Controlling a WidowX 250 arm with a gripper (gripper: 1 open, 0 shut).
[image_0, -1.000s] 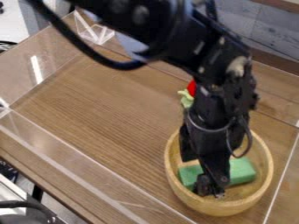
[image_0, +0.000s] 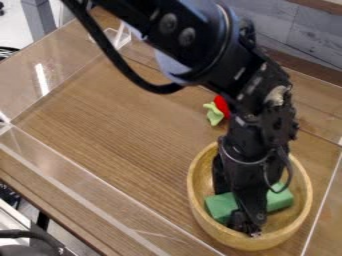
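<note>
A wooden bowl (image_0: 298, 220) sits at the lower right of the table with a green block (image_0: 278, 198) lying in it. My black gripper (image_0: 241, 208) reaches down into the bowl over the block, its fingertips low at the block's left part. The gripper is open; the arm hides part of the block and bowl, and how the fingers sit against the block is hard to tell.
Behind the arm lies a red object (image_0: 223, 104) with a pale green piece (image_0: 214, 112) beside it. The left and middle of the wooden table (image_0: 107, 140) are clear. A grey plank wall runs along the back right.
Since a second ago my gripper and wrist have shifted slightly, with the gripper still down in the bowl over the block. The bowl looks unmoved.
</note>
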